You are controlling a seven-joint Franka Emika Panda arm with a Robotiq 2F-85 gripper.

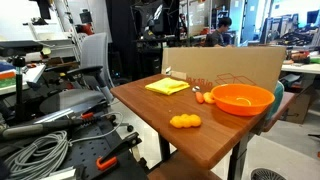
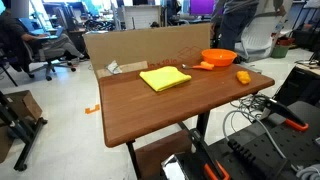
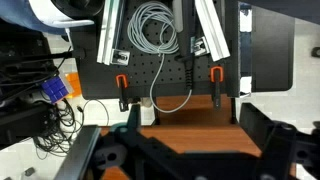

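Observation:
My gripper shows at the bottom of the wrist view, its dark fingers wide apart and nothing visible between them. It is over the black base table, away from the wooden table's objects. On the wooden table an orange bowl stands near the cardboard panel. A yellow cloth lies flat toward the other end. One lumpy yellow-orange object rests by the table's edge. Small orange-red pieces lie beside the bowl. Both exterior views show the bowl, cloth and lumpy object.
A cardboard panel stands along one side of the wooden table. Black-and-orange clamps and a coiled pale cable are on the black base table. Much of the wooden tabletop is clear.

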